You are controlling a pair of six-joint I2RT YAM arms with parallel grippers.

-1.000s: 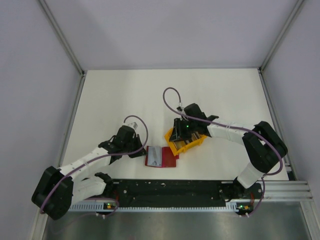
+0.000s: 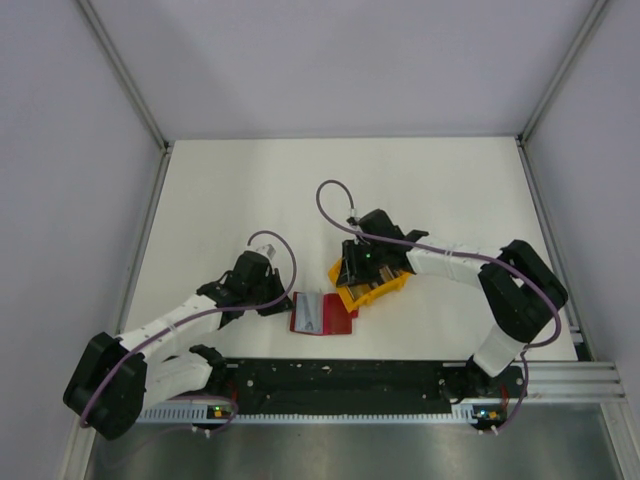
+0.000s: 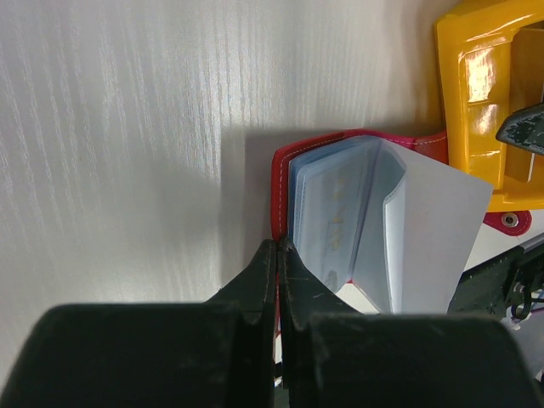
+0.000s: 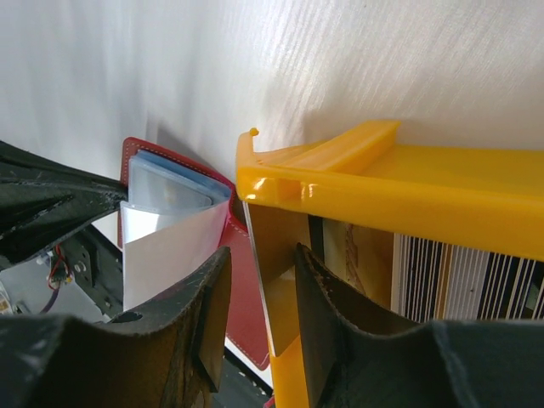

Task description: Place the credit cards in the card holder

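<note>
The red card holder [image 2: 339, 318] lies spread open, its clear sleeves [image 3: 336, 212] fanned up and a white leaf [image 3: 446, 225] standing out. My left gripper is shut on the thin red cover edge of the holder. To the right stands the yellow tray [image 4: 365, 183] with several cards upright in a row, their edges striped. The endmost card [image 4: 276, 255] is tan and leans at the tray's left end. My right gripper is part open, one fingertip on each side of that card, with gaps showing.
The tray [image 2: 382, 292] touches or nearly touches the holder's right side; a red snap tab [image 3: 510, 219] lies beside it. White table [image 2: 250, 190] is bare behind and to both sides. Cables loop above both wrists.
The right gripper has moved left to the tray's end. Left arm, holder and tray look still.
</note>
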